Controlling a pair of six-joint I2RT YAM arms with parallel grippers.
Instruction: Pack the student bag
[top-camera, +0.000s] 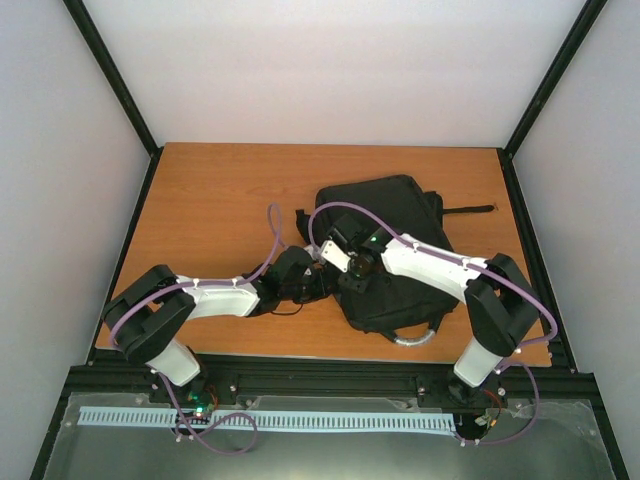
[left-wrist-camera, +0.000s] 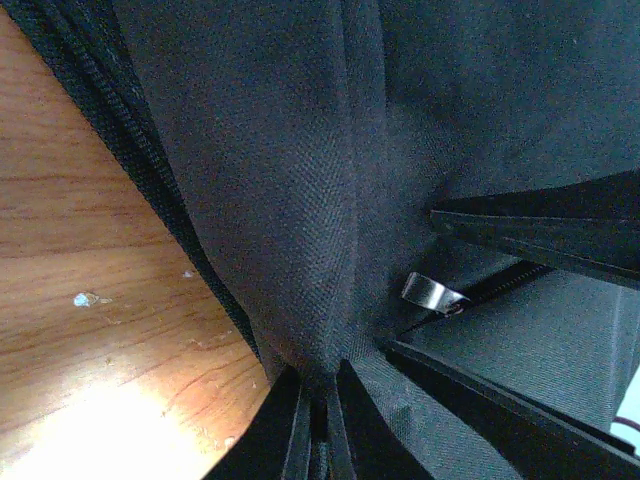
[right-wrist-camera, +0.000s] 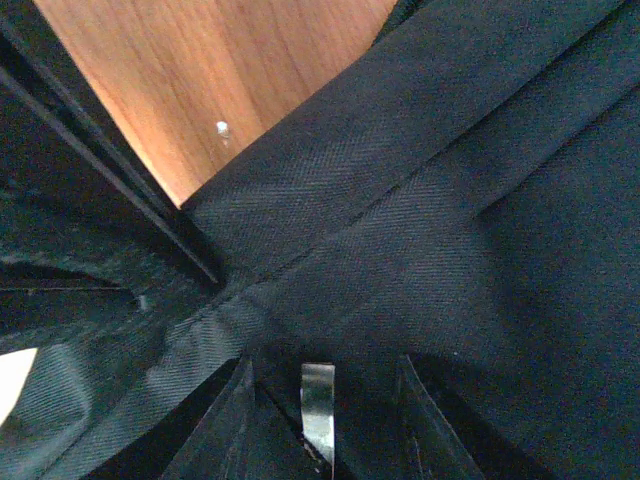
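Observation:
The black student bag (top-camera: 405, 215) lies flat on the table, with its handle (top-camera: 412, 338) toward the front edge. My left gripper is shut on a fold of the bag's side fabric, which runs down between its fingertips. A metal zipper pull (left-wrist-camera: 432, 294) shows on the dark cloth just right of that fold. My right gripper stands open over the bag, its fingers (right-wrist-camera: 235, 400) on either side of the zipper pull (right-wrist-camera: 318, 400). Both wrists hide the bag's left middle in the top view.
Bare wooden table (top-camera: 220, 200) spreads to the left of the bag. A strap (top-camera: 470, 209) sticks out at the bag's right. Both grippers sit very close together; the left gripper's dark finger (right-wrist-camera: 90, 190) fills the left of the right wrist view.

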